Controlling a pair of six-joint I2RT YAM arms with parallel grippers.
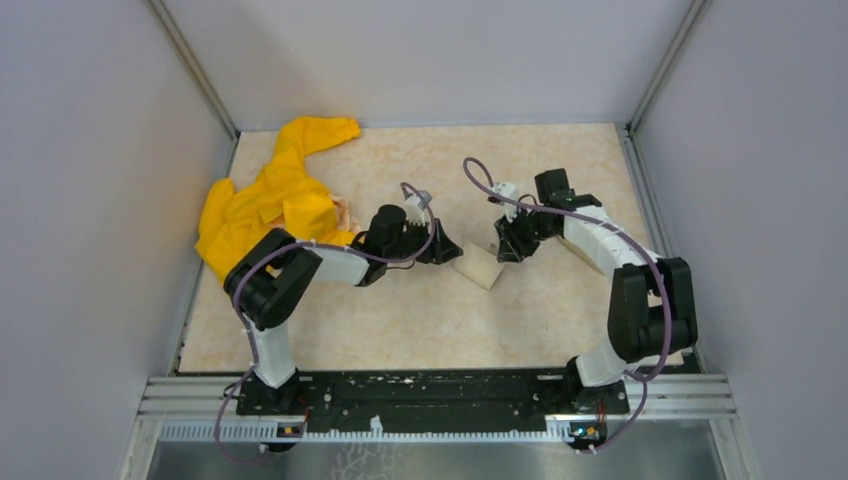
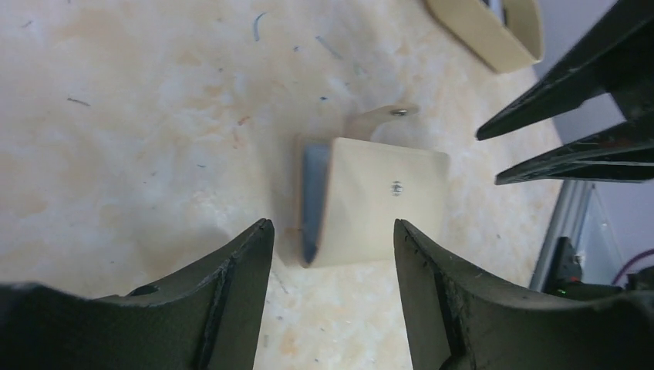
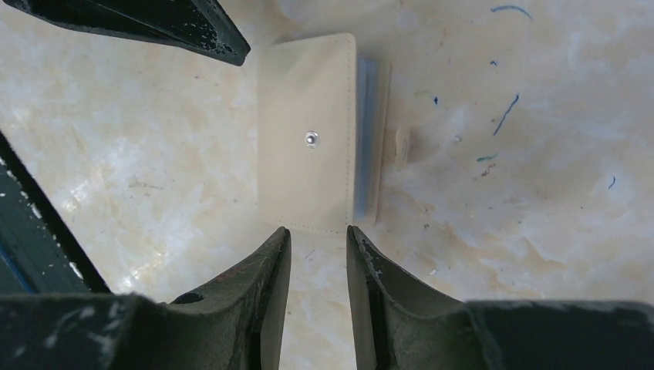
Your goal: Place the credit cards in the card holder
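The beige card holder (image 1: 478,266) lies on the table between the grippers, a snap on its face and a blue-grey strip along one side in both wrist views; its small tab stands beside it. My left gripper is open at the holder's side, nothing between its fingertips. My right gripper is part open just beside the holder's edge, its fingertips apart with nothing seen between them. I cannot make out separate cards.
A beige open box (image 2: 518,38) lies to the right, partly under the right arm in the top view. A crumpled yellow cloth (image 1: 255,225) covers the table's left. The front middle is clear.
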